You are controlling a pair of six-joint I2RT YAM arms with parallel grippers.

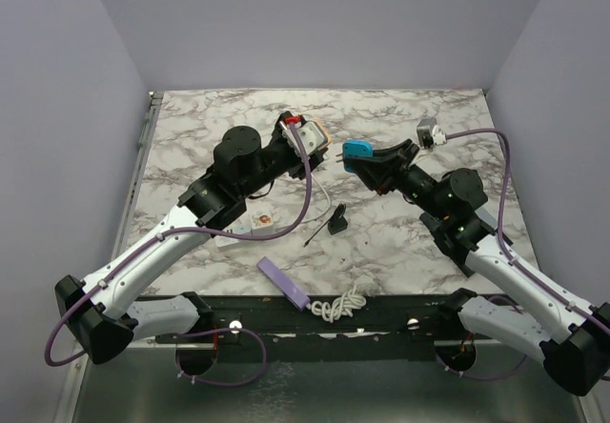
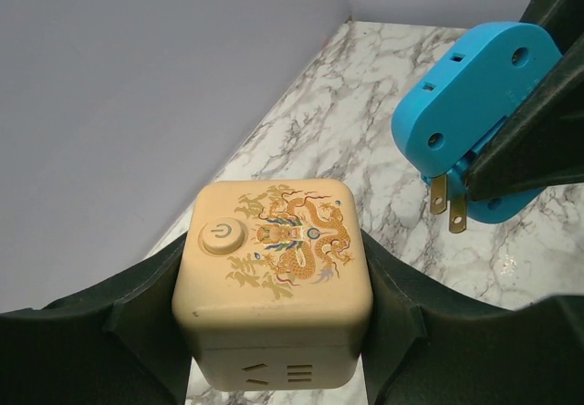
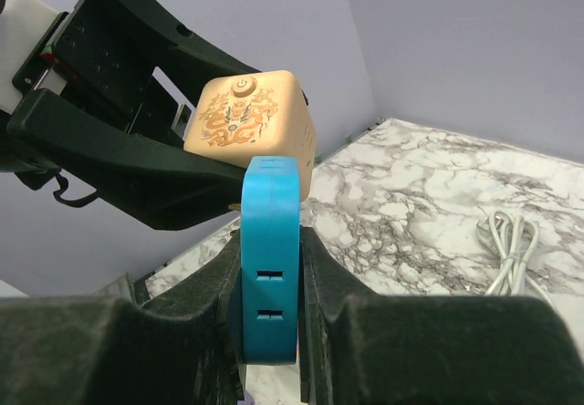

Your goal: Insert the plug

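A peach-coloured cube socket [image 2: 265, 286] with a dragon print, a round button and slots on one face is held up by my left gripper, which is shut on its sides. My right gripper is shut on a flat blue plug [image 3: 271, 268]. Two brass prongs [image 2: 439, 193] stick out of the plug in the left wrist view. Plug and socket are apart, with a gap between them in the top view, where the left fingers mostly cover the socket [image 1: 324, 130].
White power strip [image 1: 233, 235], small white cube [image 1: 262, 220], black stand [image 1: 338, 220], purple bar [image 1: 284, 283] and coiled white cable [image 1: 339, 305] lie on the marble table [image 1: 400, 251], below the grippers. The far part of the table is clear.
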